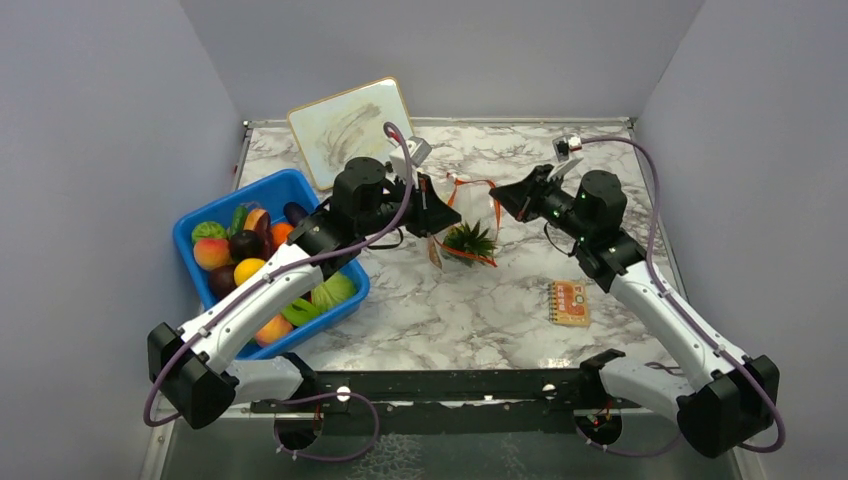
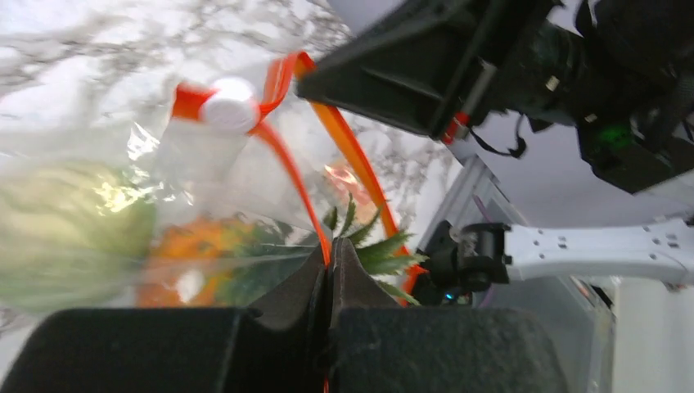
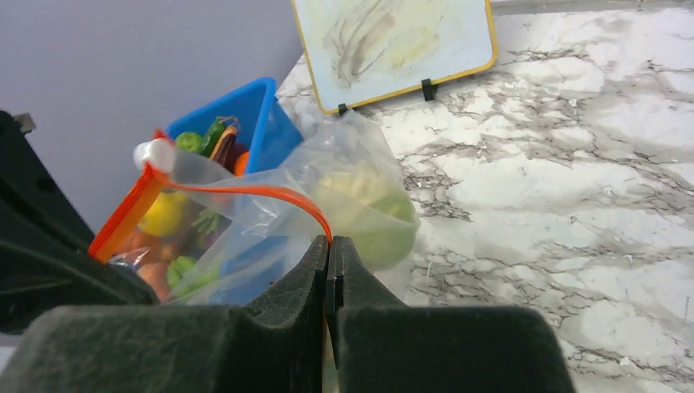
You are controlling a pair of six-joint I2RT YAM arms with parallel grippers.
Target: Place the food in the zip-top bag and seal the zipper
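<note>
A clear bag with an orange zip edge [image 1: 495,220] hangs between both arms, its mouth apart. My left gripper is shut on one side of that orange edge, and my right gripper is shut on the other side. A white slider [image 2: 230,105] sits on the zip at a corner of the mouth. Inside the bag are a pale green rounded food [image 2: 78,225] and an orange pineapple-like one [image 2: 192,254]. Its spiky leaves [image 1: 468,240] show at the mouth in the top view, where the green food is hidden.
At the left, a blue bin [image 1: 352,300] holds much mixed produce. A white board [image 1: 350,130] stands at the back. An orange notebook [image 1: 569,304] lies at the right front. The marble table is clear in front of the bag.
</note>
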